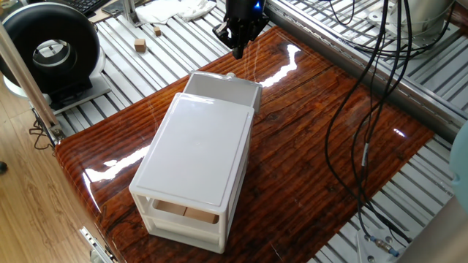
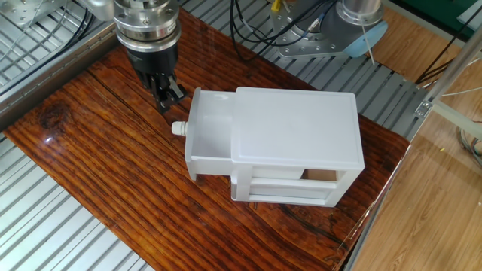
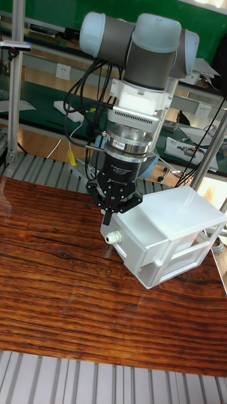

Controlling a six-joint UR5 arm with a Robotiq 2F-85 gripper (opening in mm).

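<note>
A white drawer cabinet (image 1: 194, 150) stands on the glossy brown wooden board (image 1: 307, 146). Its upper drawer (image 2: 211, 128) is pulled out, and the part of its inside that shows looks empty. A pale round knob (image 3: 113, 237) sticks out from the drawer's front. My black gripper (image 1: 238, 52) hangs above the board just off that front, apart from the knob; in the exterior view 2 it is at the upper left of the drawer (image 2: 169, 102). Its fingertips look brought together, with nothing visible between them.
Brown pieces (image 1: 186, 213) show through the cabinet's open back. Two small wooden blocks (image 1: 140, 45) lie on the slatted metal table beyond the board. Black cables (image 1: 365, 117) hang over the board's right side. In front of the drawer, the board is bare.
</note>
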